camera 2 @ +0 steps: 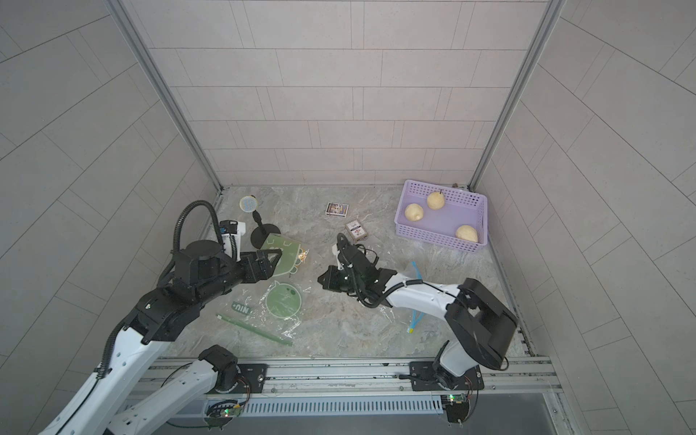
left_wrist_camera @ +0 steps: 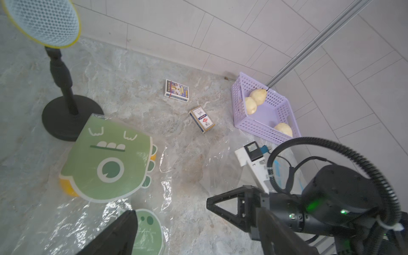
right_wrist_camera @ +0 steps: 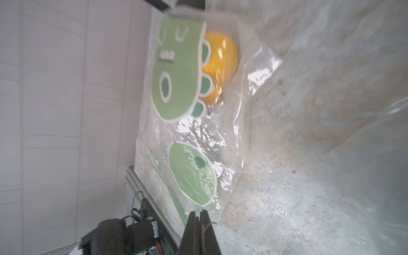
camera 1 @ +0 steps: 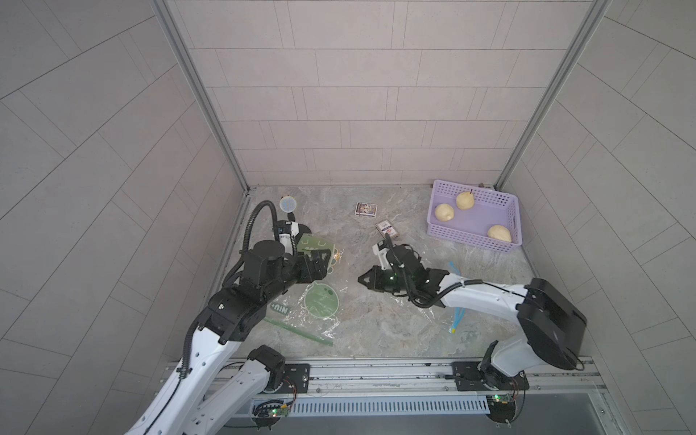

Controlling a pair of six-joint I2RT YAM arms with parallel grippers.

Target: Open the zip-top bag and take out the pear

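A clear zip top bag with green dinosaur prints (left_wrist_camera: 111, 163) lies flat on the left of the table, its green zip strip (camera 1: 298, 330) towards the front edge. Under the print shows an orange-yellow fruit (right_wrist_camera: 221, 63), partly covered; whether it is a pear I cannot tell. Pale pears (camera 1: 464, 200) sit in the purple basket (camera 1: 475, 239). My left gripper (camera 1: 324, 265) is open, above the bag's printed part, with nothing between its fingers. To the right of the bag, my right gripper is shut, nothing showing between its fingertips.
Another clear bag with a blue zip strip (camera 1: 458, 319) lies partly under the right arm. Two small card boxes (left_wrist_camera: 176, 90) and a round lamp on a black stand (left_wrist_camera: 70, 116) are farther back. The table's middle has free room.
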